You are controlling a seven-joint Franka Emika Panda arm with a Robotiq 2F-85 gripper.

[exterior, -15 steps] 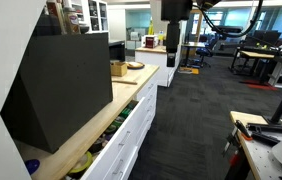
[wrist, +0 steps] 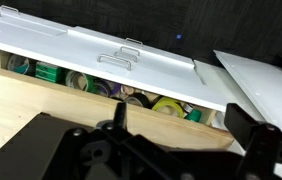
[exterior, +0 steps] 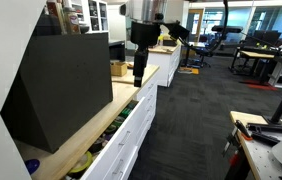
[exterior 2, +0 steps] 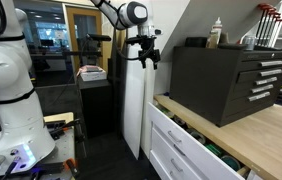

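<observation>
My gripper stands open, its two dark fingers far apart in the wrist view with nothing between them. In the first exterior view the gripper (exterior: 139, 77) hangs in the air above the cabinet's edge, pointing down. A white drawer (exterior: 111, 153) is pulled out under the wooden countertop. Inside it the wrist view shows a black-and-green tape roll (wrist: 81, 80), a yellow-green roll (wrist: 167, 106), a green box (wrist: 49, 72) and other small items. The second exterior view has the gripper (exterior 2: 149, 63) high above the drawer fronts, touching nothing.
On the wooden countertop (exterior 2: 216, 125) stands a dark metal cabinet (exterior 2: 231, 85) with several small drawers. Bottles and a tool rack rest on top of it. A small cardboard box (exterior: 118, 68) lies farther along the counter. The carpeted floor (exterior: 181, 130) beside the drawers is clear.
In the first exterior view my gripper has come down and moved left, toward the counter and the pulled-out drawer. The drawer and the objects around it look unmoved.
</observation>
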